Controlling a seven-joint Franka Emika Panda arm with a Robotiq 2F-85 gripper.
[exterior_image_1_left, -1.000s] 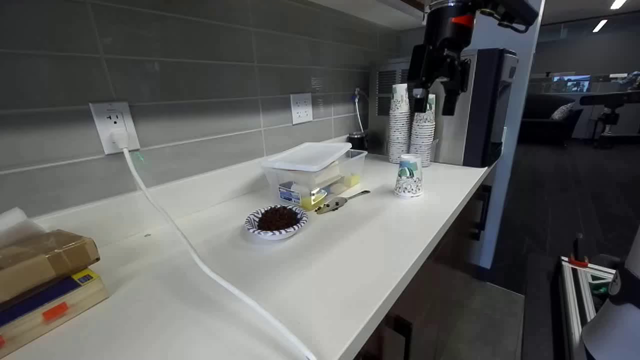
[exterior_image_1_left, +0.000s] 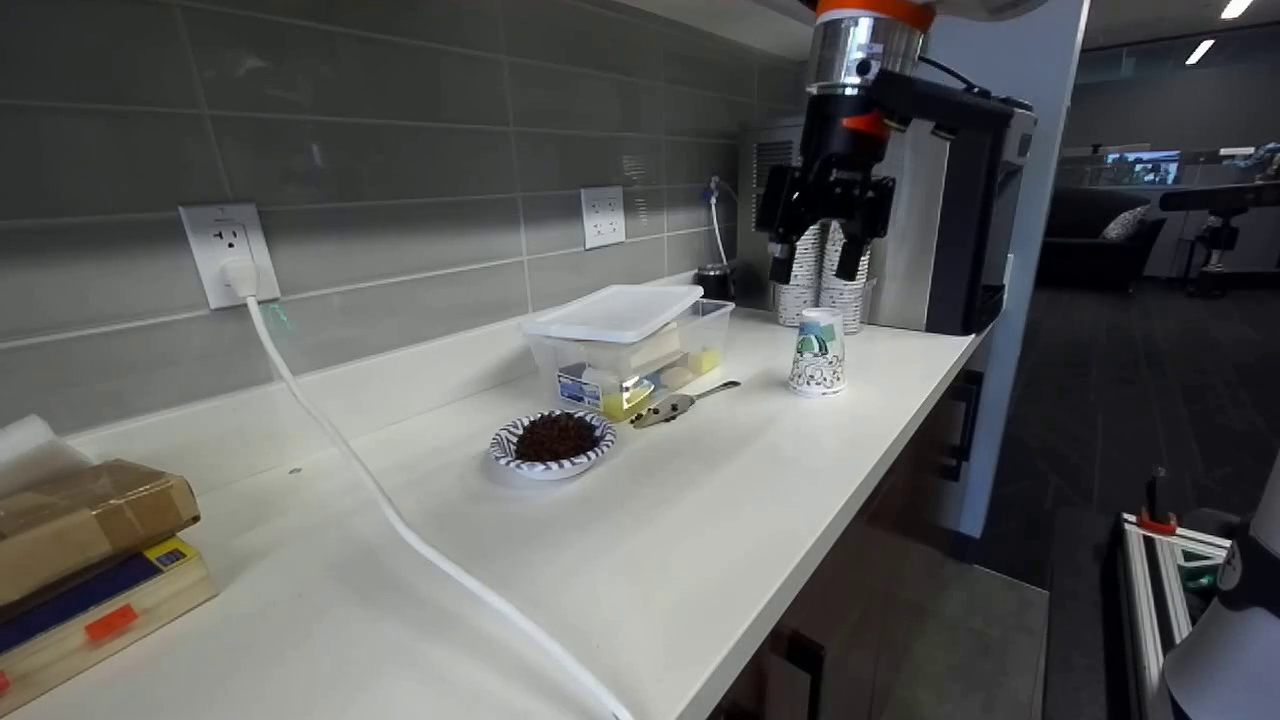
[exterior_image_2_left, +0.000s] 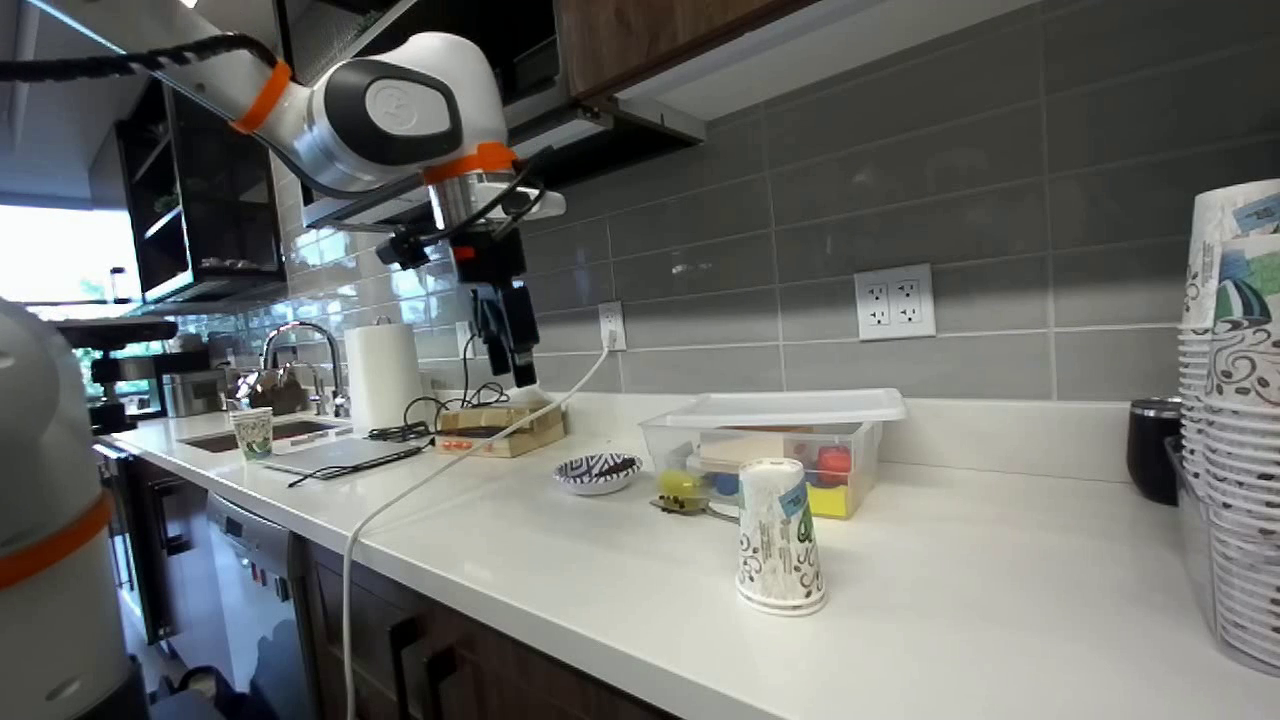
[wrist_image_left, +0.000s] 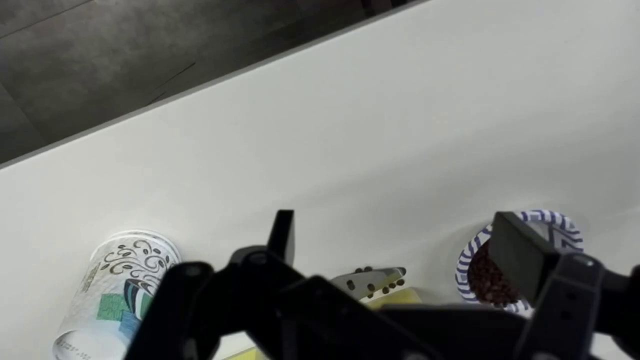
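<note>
High above the counter, my gripper (exterior_image_1_left: 819, 262) hangs open, its fingers spread with nothing between them. A patterned bowl (exterior_image_1_left: 553, 469) with dark red-brown bits in it rests on the counter; in the wrist view one finger covers part of the bowl (wrist_image_left: 464, 278). Beside the storage box lies a metal scoop (exterior_image_1_left: 663, 410) with dark spots on its blade. An upside-down paper cup (exterior_image_2_left: 780, 540) stands alone toward the counter's front, at the lower left of the wrist view. The gripper touches none of these.
A clear storage box (exterior_image_2_left: 768, 444) with a loose white lid sits near the wall. Tall cup stacks (exterior_image_1_left: 843, 288) stand by the steel machine at the far end. A white cable (exterior_image_1_left: 390, 504) crosses the counter near boxes (exterior_image_1_left: 96, 540). Counter space in front of the bowl is clear.
Over the last second my gripper has come lower and shifted left in exterior view 1, now overlapping the cup stacks. The bowl, scoop, box and cup have stayed in place.
</note>
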